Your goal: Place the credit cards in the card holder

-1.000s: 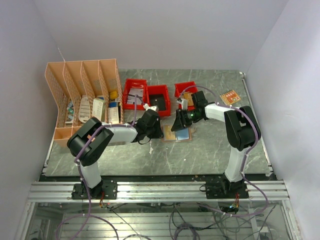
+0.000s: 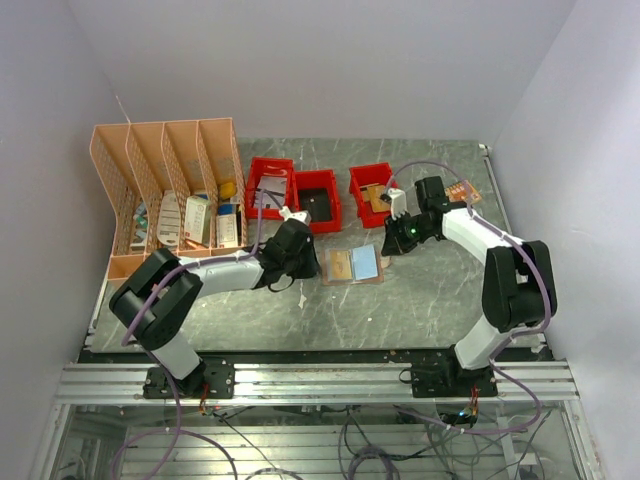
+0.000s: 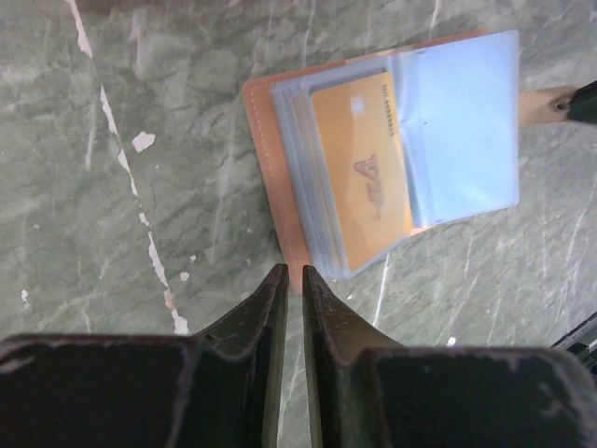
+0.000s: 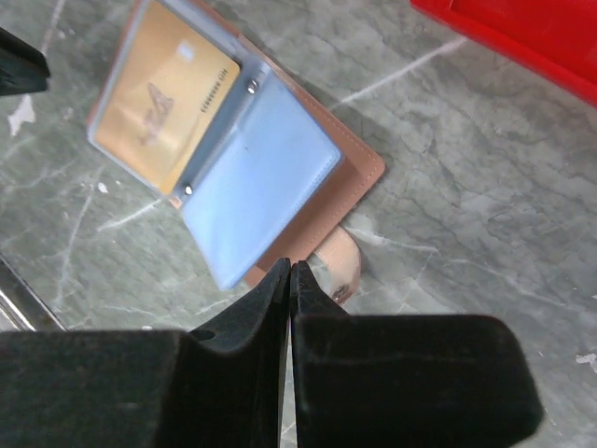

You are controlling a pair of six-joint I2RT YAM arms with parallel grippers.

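An open tan card holder lies on the marble table between my grippers, with clear sleeves, an orange card on its left side and a pale blue panel on its right. My left gripper is just left of the holder, fingers close together with a narrow gap at most and nothing visible between them. My right gripper is shut at the holder's right end, over its strap, with nothing seen between the fingertips.
Red bins stand along the back, holding assorted items. A pink divided organizer fills the back left. An orange packet lies at the back right. The front of the table is clear.
My right gripper has moved right, off the card holder, uncovering it in the top view. My left arm has drawn back slightly to the left.
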